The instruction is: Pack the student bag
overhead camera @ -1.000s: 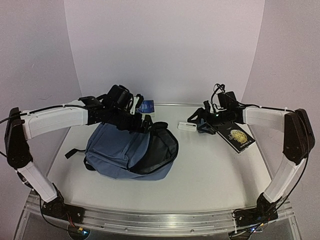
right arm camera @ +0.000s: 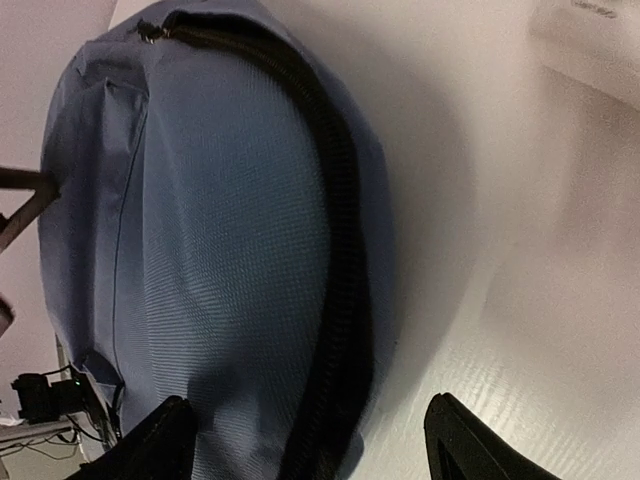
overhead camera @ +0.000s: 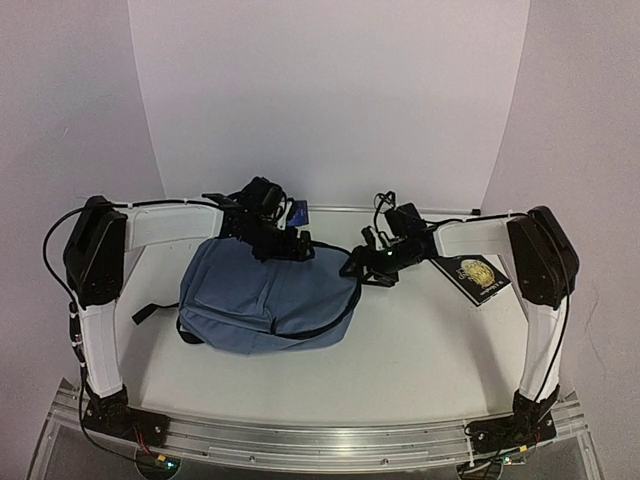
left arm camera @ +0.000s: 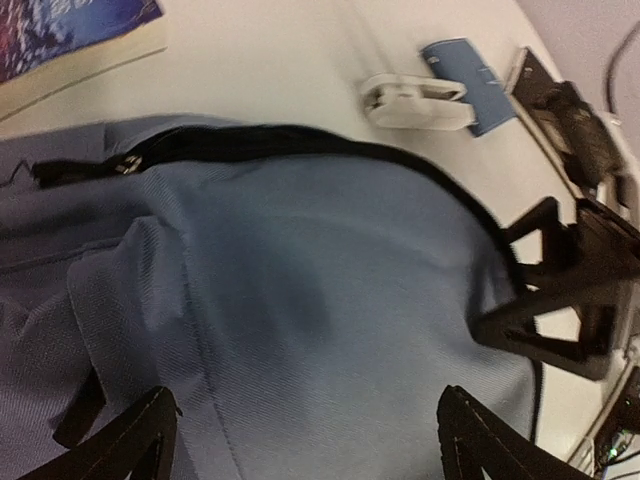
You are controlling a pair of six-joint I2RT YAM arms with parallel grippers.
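The blue-grey student bag [overhead camera: 270, 300] lies on the table, its front panel spread over the opening and its black zipper edge [right arm camera: 335, 250] along the right side. Over the bag's upper part hovers my left gripper [overhead camera: 305, 246]; in its wrist view the fingers [left arm camera: 458, 435] stand wide apart above the fabric. My right gripper [overhead camera: 352, 268] is at the bag's right rim. Its fingers [right arm camera: 165, 430] are spread, with the zipper edge lying between them in the right wrist view. What is inside the bag is hidden.
A white object [left arm camera: 415, 100] and a small blue item [left arm camera: 470, 85] lie beyond the bag's right rim. A black book with a gold emblem [overhead camera: 476, 275] is at the right; a dark blue book [overhead camera: 298, 213] lies behind the bag. The front right table is clear.
The bag's dark interior was showing; now the front panel covers it. My right gripper has moved left from the small items to the bag's rim, and the left gripper has shifted slightly right.
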